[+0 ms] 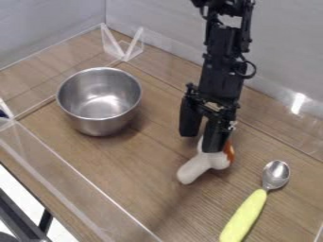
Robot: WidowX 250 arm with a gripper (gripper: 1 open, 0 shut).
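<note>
My black gripper (202,130) hangs open at the centre right, its fingers pointing down over a white object (199,166) with an orange-red patch on its right side. The fingers are around or just above that object's upper part; contact cannot be told. The white object lies on the wooden surface, its top partly hidden by the gripper.
A steel bowl (98,96) sits at the left. A spoon with a yellow handle (244,216) lies at the lower right. A clear plastic bracket (121,47) is at the back left. Walls bound the back; the lower middle is clear.
</note>
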